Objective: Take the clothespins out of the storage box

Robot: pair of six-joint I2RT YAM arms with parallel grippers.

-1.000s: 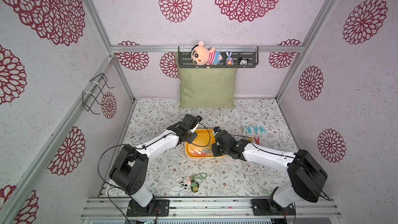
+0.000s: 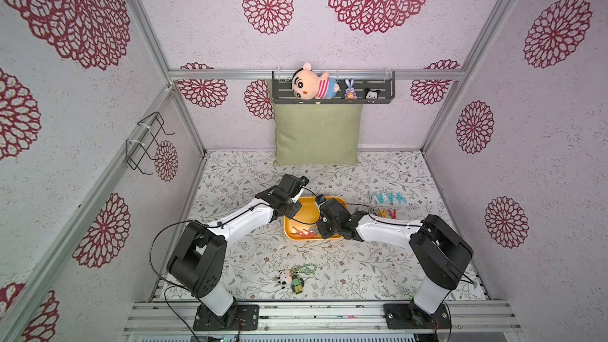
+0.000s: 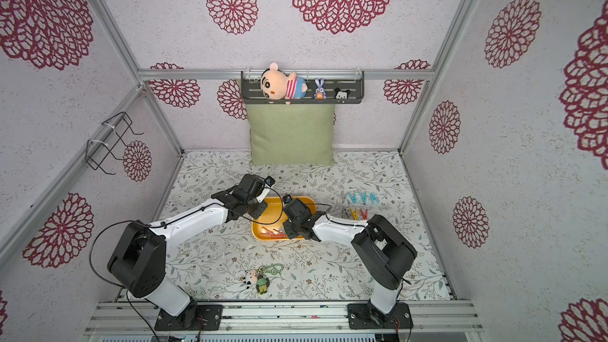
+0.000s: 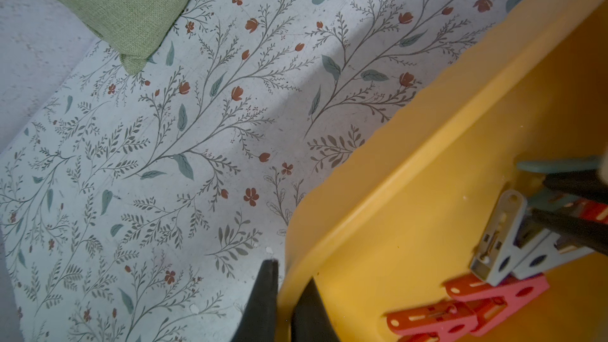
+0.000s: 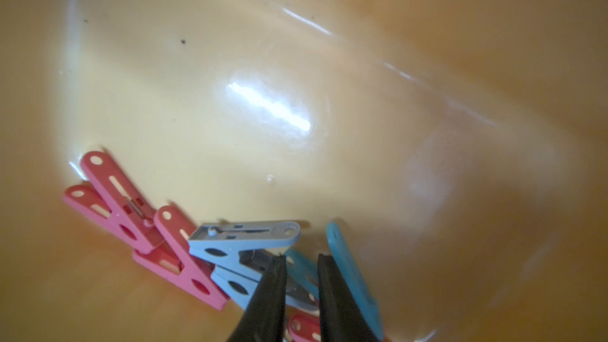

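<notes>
The yellow storage box [image 2: 306, 210] stands mid-table, with several clothespins along its near side. In the right wrist view red clothespins [image 5: 123, 205] lie beside a pale blue-grey clothespin [image 5: 243, 240] and a teal one [image 5: 354, 281]. My left gripper is shut on the box's rim, one finger each side. My right gripper is down inside the box among the blue-grey and teal pins, its fingers close together; whether a pin is held between them is hidden. Outside, to the right, teal clothespins [image 2: 389, 197] and yellow and red clothespins [image 2: 387, 213] lie on the table.
A keychain with small figures [image 2: 292, 278] lies on the near table. The green cushion [image 2: 317, 134] leans at the back wall beneath a dark shelf [image 2: 380, 100] with toys. Free table lies right of the box, in front of the pins there.
My right arm has moved left and inward, bringing its gripper further over the near part of the box. The left arm and the box have stayed still.
</notes>
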